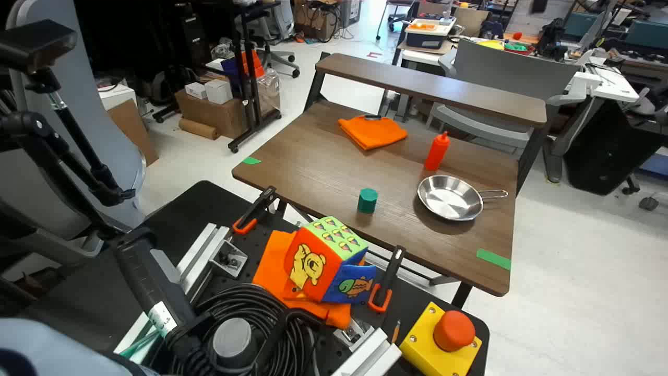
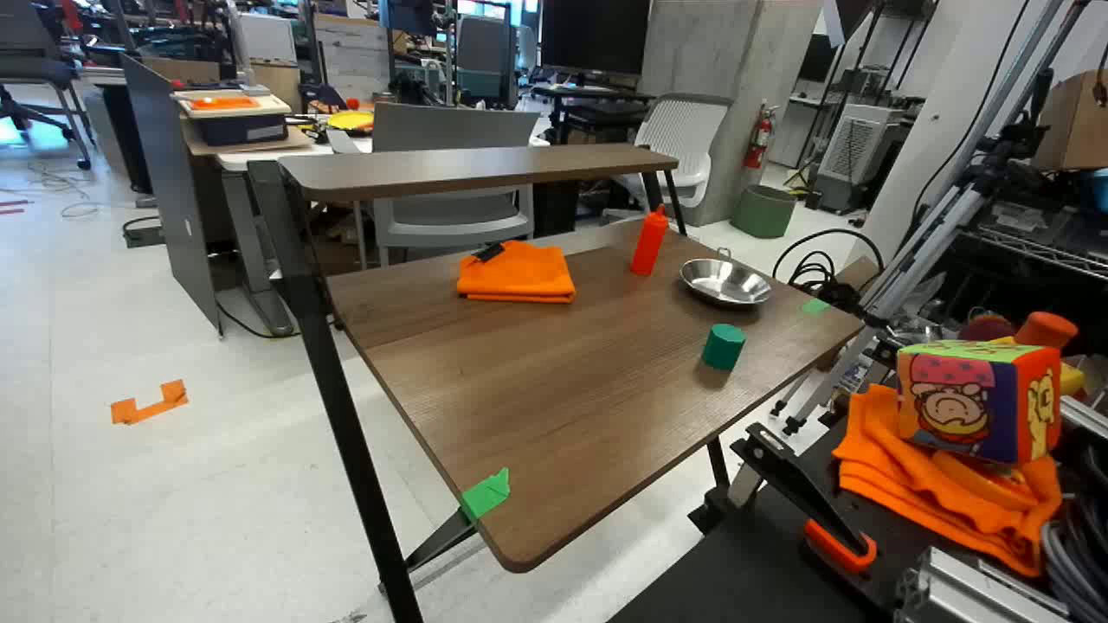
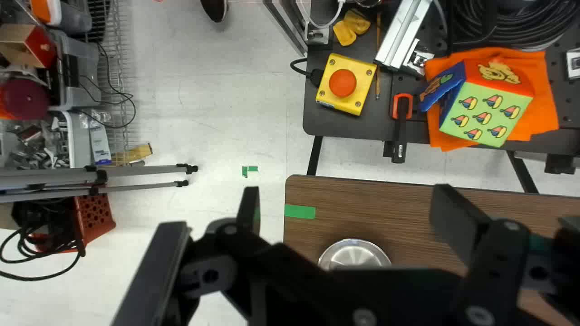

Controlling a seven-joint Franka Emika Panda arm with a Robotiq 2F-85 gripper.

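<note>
In the wrist view my gripper is open, its two dark fingers wide apart with nothing between them. Below it a steel pan on the brown table is partly covered by the gripper body. From outside, the same pan rests at the table's right side with its handle pointing right. Behind it a red squeeze bottle stands upright. A green cylinder sits near the table's front edge. Farther back lies a folded orange cloth with a small dark object on top. Neither exterior view shows the gripper.
A raised shelf spans the table's back edge. On the black bench are a soft picture cube on orange cloth, black clamps and a yellow box with a red button. The table's left half is largely clear.
</note>
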